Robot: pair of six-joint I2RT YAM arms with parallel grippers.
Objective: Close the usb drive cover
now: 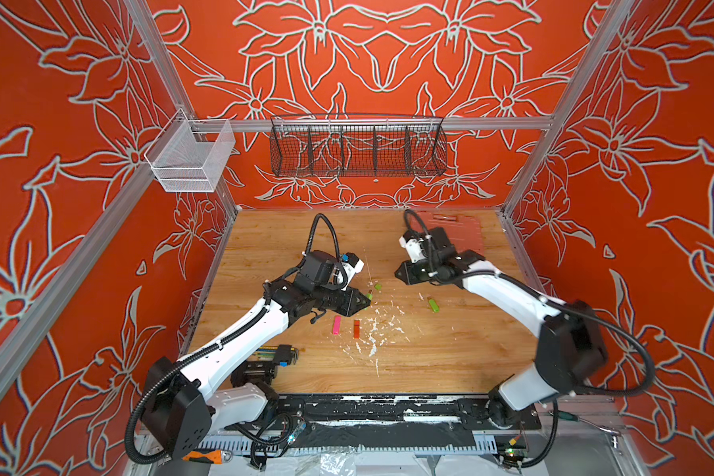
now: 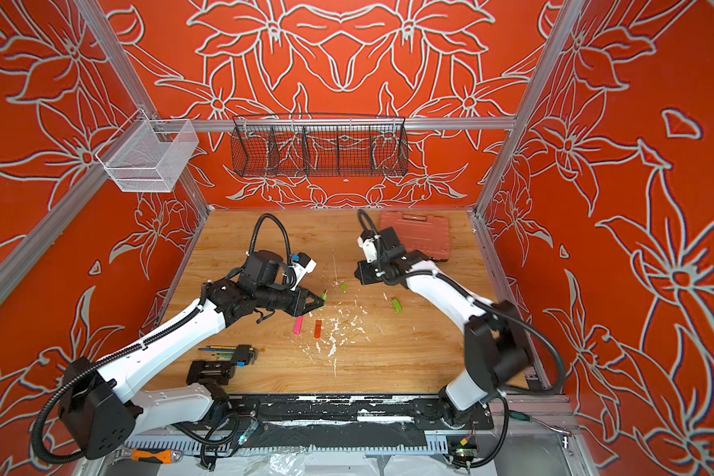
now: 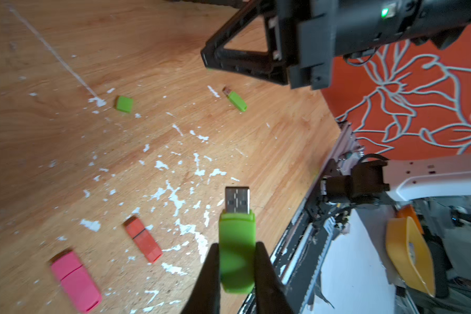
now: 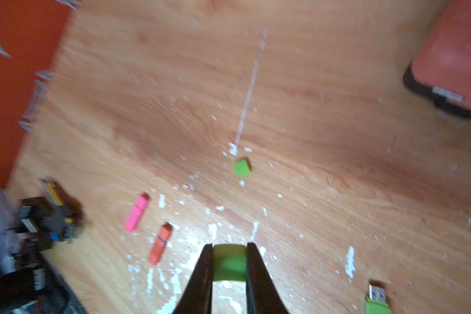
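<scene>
My left gripper (image 1: 360, 298) is shut on a green USB drive (image 3: 237, 251), its metal plug pointing away from the fingers. My right gripper (image 2: 362, 273), right of the left one and higher in the top views, is shut on a small green piece (image 4: 229, 261), which looks like a cap. Both held pieces are over the table and apart. On the table lie a small green piece (image 3: 124, 103) and another green drive (image 3: 235, 98) with its plug bare.
A pink drive (image 3: 76, 280) and a red drive (image 3: 142, 238) lie on the wooden table (image 1: 261, 238), among white specks. A red case (image 2: 428, 230) stands at the back right. Tools (image 2: 222, 357) lie at the front left.
</scene>
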